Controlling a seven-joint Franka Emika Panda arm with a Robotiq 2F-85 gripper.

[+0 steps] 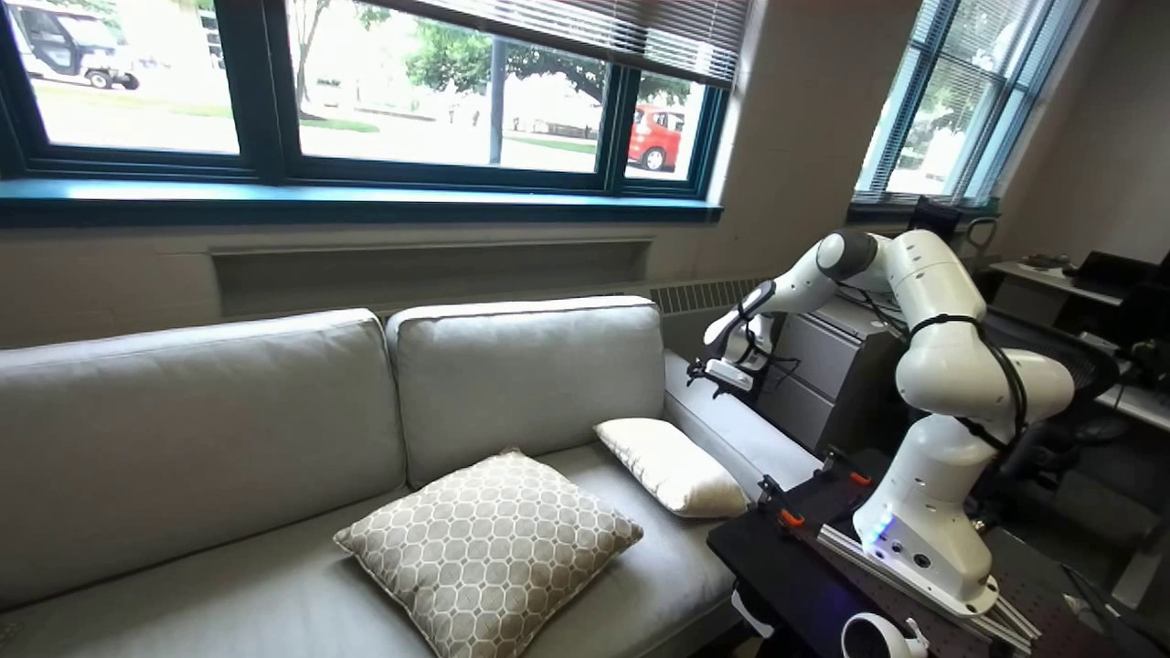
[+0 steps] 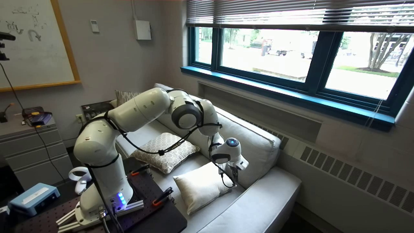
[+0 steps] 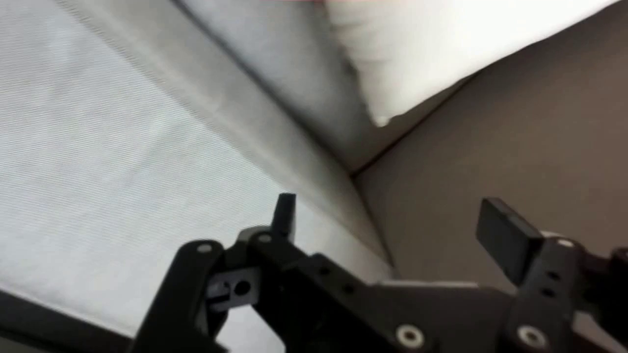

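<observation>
A plain white pillow (image 1: 675,466) lies flat on the seat at the sofa's right end, near the armrest; one corner of the white pillow (image 3: 412,53) shows at the top of the wrist view. Over the armrest, above and apart from that pillow, hangs my gripper (image 1: 718,380). In the wrist view the gripper is open, its fingers wide apart, with sofa fabric and a corner of the white pillow visible beyond them. A beige patterned pillow (image 1: 494,548) rests on the seat to the left of the white one.
The grey sofa (image 1: 197,439) has tall back cushions and a padded armrest (image 2: 256,204). Between sofa and arm base stands a dark table (image 1: 768,570) with orange-handled clamps (image 2: 162,197) at its edge. At the far left end of the sofa sits another patterned pillow.
</observation>
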